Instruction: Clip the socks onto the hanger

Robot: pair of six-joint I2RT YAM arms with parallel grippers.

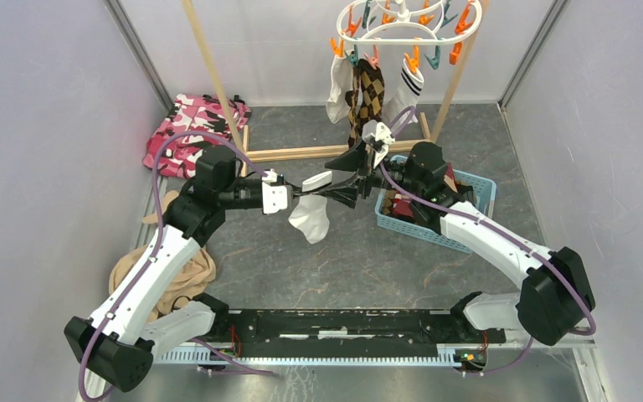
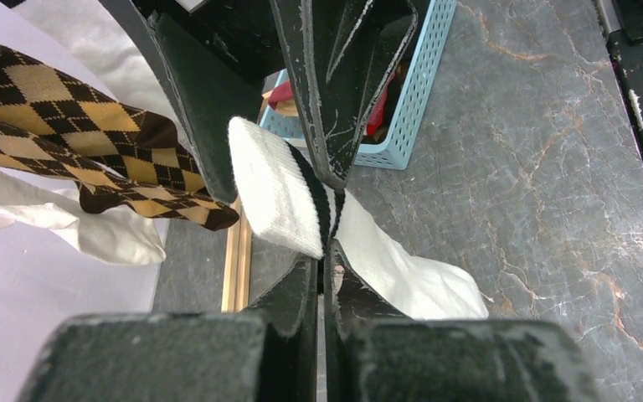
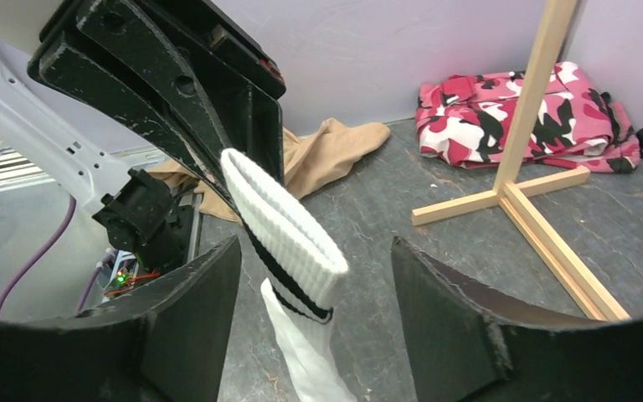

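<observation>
Gathered below its cuff, a white sock with black stripes [image 1: 311, 216] is pinched by my left gripper, which is shut on it. The cuff [image 2: 272, 188] sticks up past the fingertips and the foot hangs down. My right gripper is open, its fingers [image 3: 448, 293] to either side of the cuff, with a gap visible on the right. At the back, the white round hanger [image 1: 410, 41] carries orange and teal clips. Hanging from it are a plain-looking white sock [image 1: 340, 90], brown argyle socks [image 1: 370, 88] and a striped white sock [image 1: 405, 90].
A blue basket [image 1: 425, 233] with dark and red items stands under the right arm. The hanger's wooden stand [image 1: 301, 154] crosses the floor behind the grippers. Pink camouflage cloth [image 1: 186, 134] and tan cloth [image 1: 186, 272] lie left. Floor at front centre is bare.
</observation>
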